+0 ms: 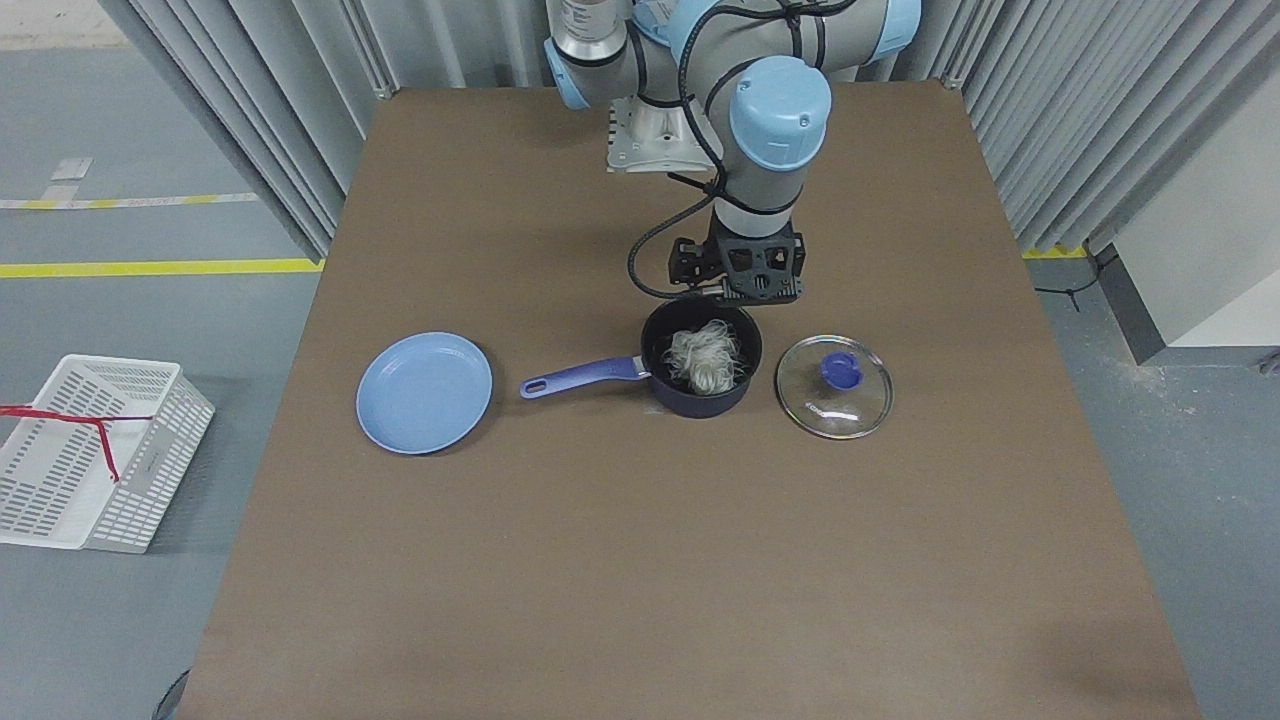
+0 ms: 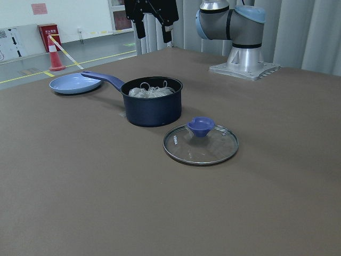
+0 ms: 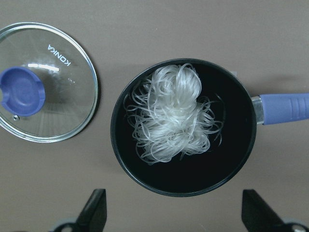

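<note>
A dark pot (image 1: 727,396) with a blue handle (image 1: 569,379) holds white noodle-like strands (image 3: 171,116). A glass lid (image 1: 828,408) with a blue knob (image 2: 201,126) lies beside it on the table. A light blue plate (image 1: 423,392) sits on the pot's handle side. The open gripper hangs above the pot, empty between its fingers, its two fingertips apart at the lower edge of the wrist view.
The brown table (image 1: 684,564) has broad free room in front and at both sides. A white basket (image 1: 144,492) stands on the floor at the left. The robot base (image 2: 244,69) is at the back.
</note>
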